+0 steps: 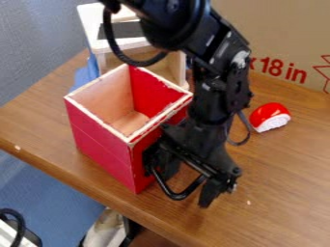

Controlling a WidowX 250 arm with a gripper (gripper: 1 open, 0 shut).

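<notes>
A red box (107, 142) with a white rim and an open top sits on the wooden table (45, 125), left of center in the camera view. The black gripper (194, 169) is low over the table at the box's right face, partly hiding it. Whether it touches the box, and whether it is open or shut, is hard to tell. A red and white rounded object (271, 117) lies on the table to the right, behind the arm.
A white boxy object (98, 29) stands at the back, with blue material beside it. A cardboard box (291, 43) fills the back right. The table's left edge drops to a blue floor. The right front of the table is clear.
</notes>
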